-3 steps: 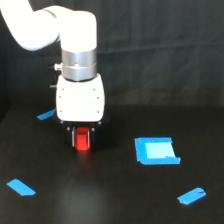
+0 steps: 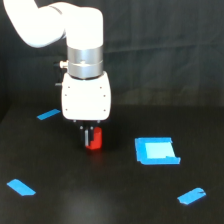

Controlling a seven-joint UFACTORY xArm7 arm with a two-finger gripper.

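Observation:
A small red block (image 2: 95, 138) is directly under the white arm, at the fingers of my gripper (image 2: 90, 132). Dark fingers show against the dark table, one of them just left of the red. How far apart they stand does not come out clearly, nor whether they grip the block or only touch it. Whether the block rests on the table or hangs slightly above it is also hard to tell.
To the right, blue tape frames a pale square (image 2: 158, 150) on the black table. Blue tape strips lie at the front left (image 2: 20, 187), front right (image 2: 191, 196) and back left (image 2: 49, 114). The table between them is bare.
My gripper has shifted a little to the right and turned somewhat. The red block has moved right along with it. The tape marks are where they were.

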